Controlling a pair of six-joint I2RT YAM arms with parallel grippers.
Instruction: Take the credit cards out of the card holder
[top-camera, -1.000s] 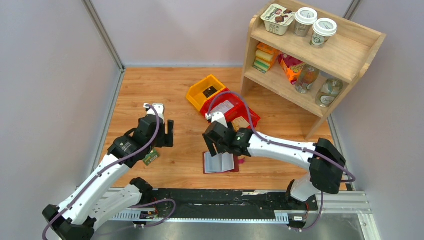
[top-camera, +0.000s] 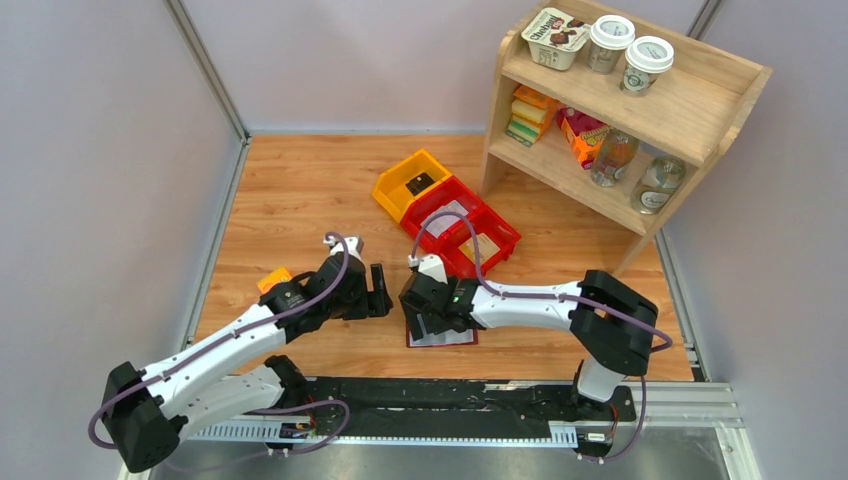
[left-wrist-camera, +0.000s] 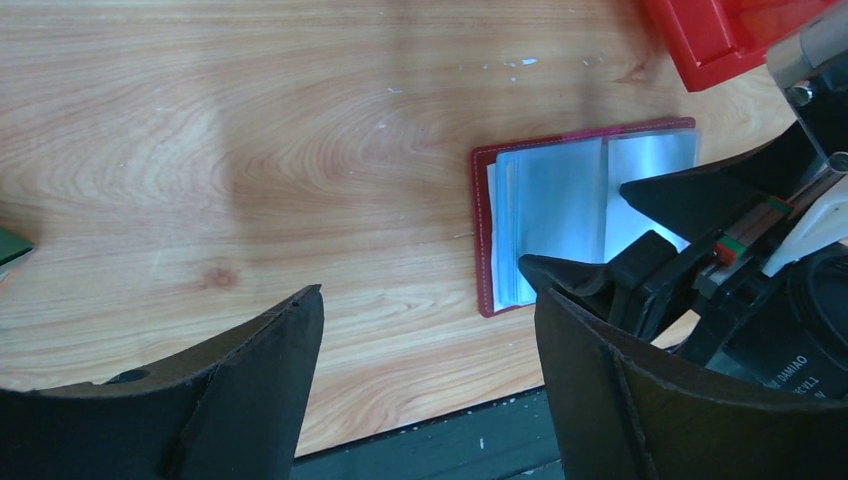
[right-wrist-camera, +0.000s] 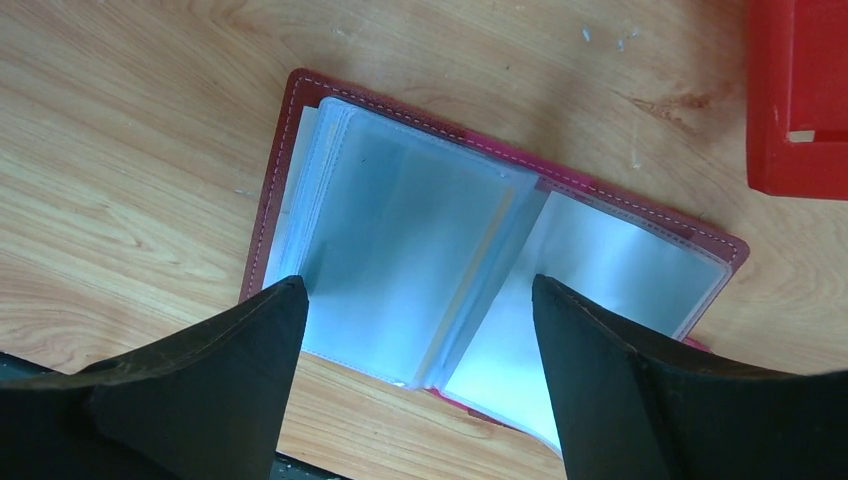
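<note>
The card holder (right-wrist-camera: 405, 240) lies spread on the table, dark red at its edges with clear bluish sleeves inside. No separate card can be made out in the sleeves. Over it hovers my right gripper, open, its fingers to either side of the holder's middle in the right wrist view. My left gripper is open and empty, to the left of the holder (left-wrist-camera: 555, 215). In the top view, the right arm covers much of the holder (top-camera: 443, 340), and the left gripper (top-camera: 379, 291) points toward it.
Behind the holder stand red bins (top-camera: 509, 238) and a yellow bin (top-camera: 382, 194). An orange item (top-camera: 274, 279) is partly hidden behind the left arm. A wooden shelf (top-camera: 690, 85) with cups and bottles takes up the back right. Bare table lies at the back left.
The left arm has swung right and forward, closer to the holder. My right gripper has come down over the holder. A green item by the left arm is now hidden, and an orange one shows.
</note>
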